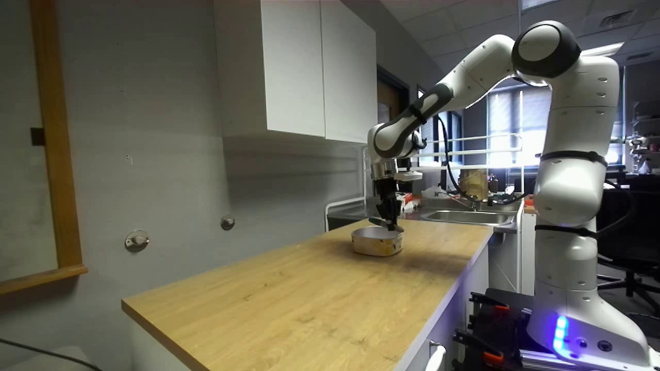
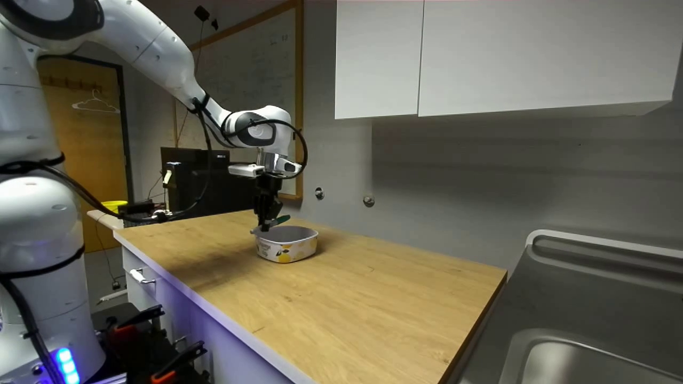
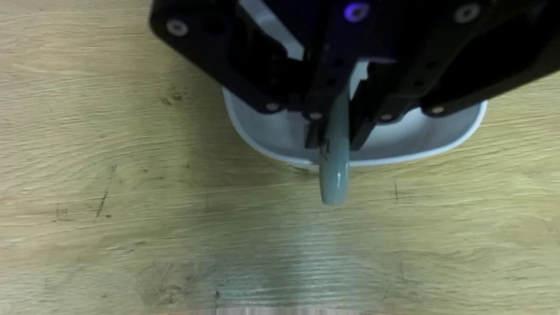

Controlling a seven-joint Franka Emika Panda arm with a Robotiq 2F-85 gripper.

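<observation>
Between the fingers of my gripper is a grey-green utensil handle [image 3: 334, 181], its rounded end pointing past the bowl's rim in the wrist view. The utensil's other end [image 2: 279, 220] shows dark green over the bowl in exterior view 2; its exact shape is hard to make out. Below stands a small whitish bowl [image 2: 286, 252] with a yellow fruit pattern, upright on the counter. In exterior view 1 the gripper [image 1: 391, 228] points down over the edge of the bowl [image 1: 376, 245]. The arm hides much of the bowl's inside in the wrist view.
The wooden counter [image 1: 278, 297] is otherwise clear around the bowl. A metal sink [image 1: 470, 217] lies beyond its far end in exterior view 1. White wall cabinets [image 1: 297, 68] hang above the back, and a grey wall [image 2: 448, 192] bounds the counter.
</observation>
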